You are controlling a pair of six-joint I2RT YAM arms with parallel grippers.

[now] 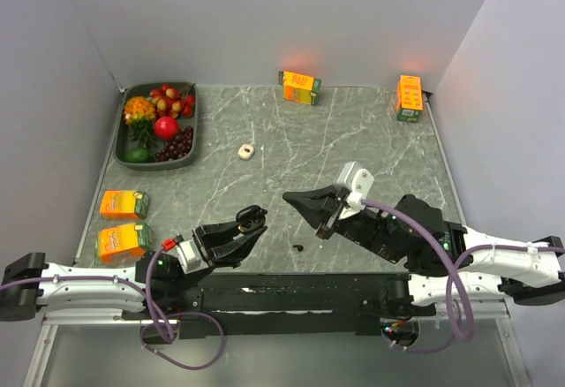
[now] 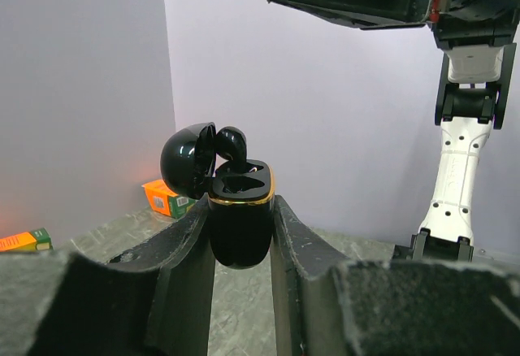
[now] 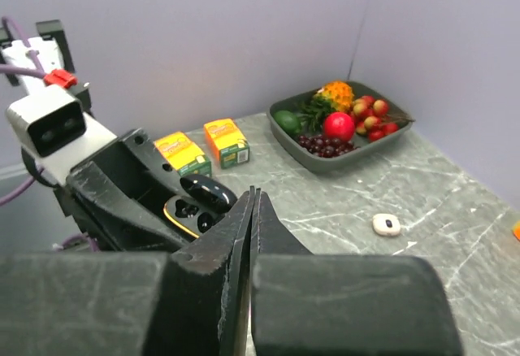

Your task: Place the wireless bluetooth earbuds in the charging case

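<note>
My left gripper [image 1: 240,240] is shut on the black, gold-rimmed charging case [image 2: 240,227], whose lid [image 2: 184,161] stands open, facing up. In the right wrist view dark pieces show inside the case [image 3: 187,210]; whether both earbuds are seated I cannot tell. A small black piece [image 1: 298,247] lies on the marble table below the right gripper. My right gripper [image 1: 286,196] hangs up and to the right of the case, shut, with nothing visible between its fingertips.
A fruit tray [image 1: 155,164] sits back left, two juice boxes [image 1: 124,204] at the left edge, two more [image 1: 409,98] along the back. A small white item [image 1: 246,151] lies mid-table. The central and right tabletop is mostly clear.
</note>
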